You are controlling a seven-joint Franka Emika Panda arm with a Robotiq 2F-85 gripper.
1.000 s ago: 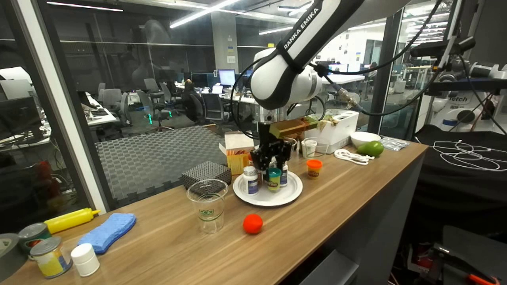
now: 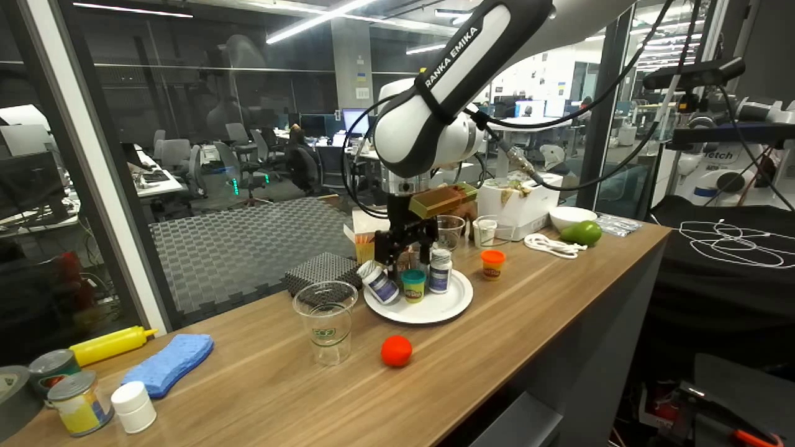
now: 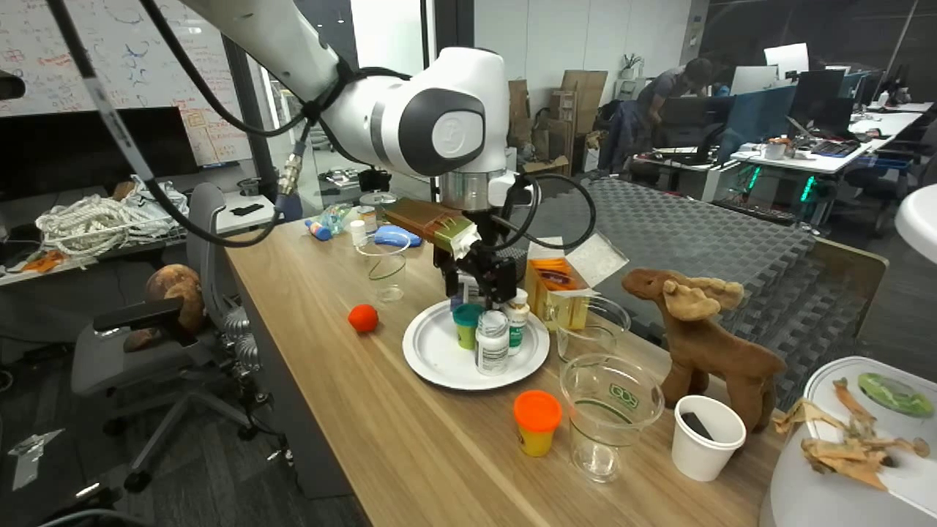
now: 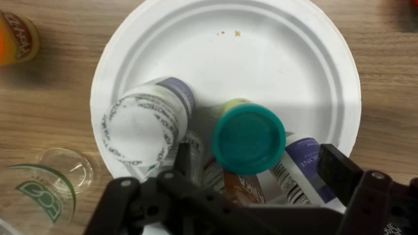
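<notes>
On a white plate (image 4: 243,58) stands a tub with a teal lid (image 4: 249,139). My gripper is over the plate's far side, its fingers part open. The teal lid shows between its fingers in the wrist view, with a gap at either side. A white bottle with a purple label (image 2: 378,283) leans outward at the plate's left in exterior view 1. Another white bottle (image 3: 492,344) is upright on the other side of the tub. Behind it is a green-labelled bottle (image 3: 518,329). An orange-brown labelled item (image 4: 245,190) is partly hidden by the gripper.
Clear cups stand on both sides, one (image 2: 326,324) left of the plate in exterior view 1 and one (image 3: 606,417) near an orange-lidded tub (image 3: 536,421). A red ball (image 2: 396,351) lies in front. An open box (image 3: 562,285) and a plush moose (image 3: 711,342) are behind.
In exterior view 1 the arm has shifted left and slightly lower. The teal-lidded tub has moved left on the plate, and the left bottle, upright before, now leans outward.
</notes>
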